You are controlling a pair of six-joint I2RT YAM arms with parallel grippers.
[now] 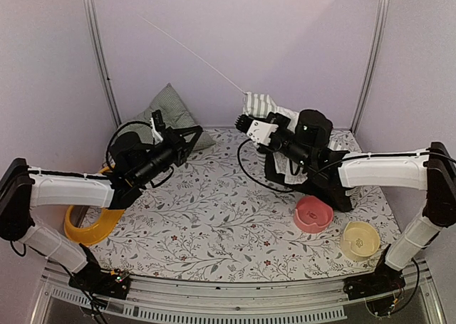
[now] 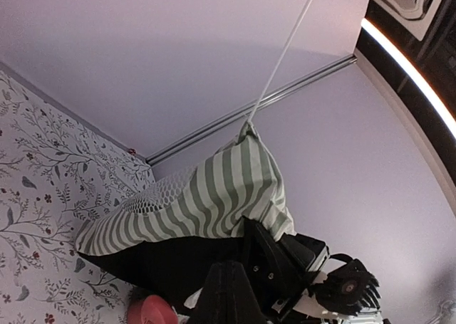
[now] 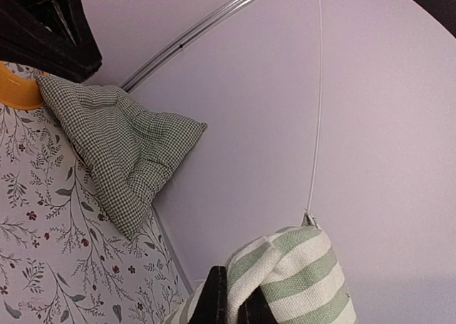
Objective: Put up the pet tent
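The pet tent, in green and white striped cloth (image 2: 235,185) with mesh and a black base (image 2: 178,256), is held up off the floor. My right gripper is shut on a fold of the striped cloth (image 3: 306,278). From the tent's corner a thin white pole (image 1: 196,55) slants up and left across the back wall, its far end free of both grippers. My left gripper (image 1: 198,132) hangs left of the tent, apart from it; its fingers (image 2: 226,295) are shut with nothing showing between them. The right arm hides part of the tent.
A checked cushion (image 1: 182,117) leans at the back left, with a yellow-orange ring (image 1: 96,231) in front of it. Pink (image 1: 313,213) and cream bowls (image 1: 360,240) stand at the right front. The middle of the flowered floor is clear.
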